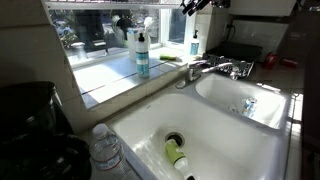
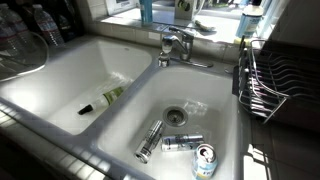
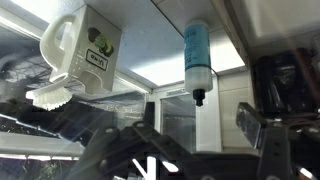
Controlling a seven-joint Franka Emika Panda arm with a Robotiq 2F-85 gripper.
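A green-labelled spray bottle (image 1: pixel 177 158) lies on its side in the near sink basin in exterior view 1, on the near side of the drain. In exterior view 2 the same bottle (image 2: pixel 113 95) rests on the left basin's floor, its dark end toward the front. My gripper has its dark fingers apart in the wrist view, with nothing held between them. At the top of exterior view 1, only a dark part of the gripper (image 1: pixel 194 6) shows, over the window sill and well away from the bottle.
A blue-labelled pump bottle (image 1: pixel 142 55) stands on the sill (image 1: pixel 110 76), and another bottle (image 1: pixel 195 43) is farther along. The faucet (image 2: pixel 180 44) rises behind the basins. Several cans (image 2: pixel 205 160) lie or stand in the other basin. A dish rack (image 2: pixel 278 80) is at the right.
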